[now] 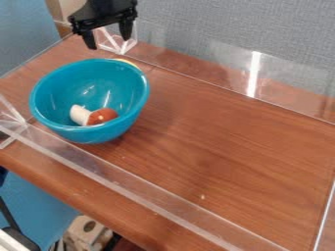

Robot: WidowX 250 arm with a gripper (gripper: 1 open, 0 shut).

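Observation:
A teal bowl point(113, 77) stands on the left of the wooden table. Inside it lie a white mushroom-like piece point(78, 114) and a red-orange round piece point(102, 116). My black gripper point(102, 37) hangs at the top left, behind and above the bowl, open with nothing visible between its fingers. A small yellow object, partly hidden, lies behind the bowl's back rim.
The wooden table point(229, 157) is bare to the right of the bowl. Clear low walls edge the table, with a grey wall point(242, 34) behind.

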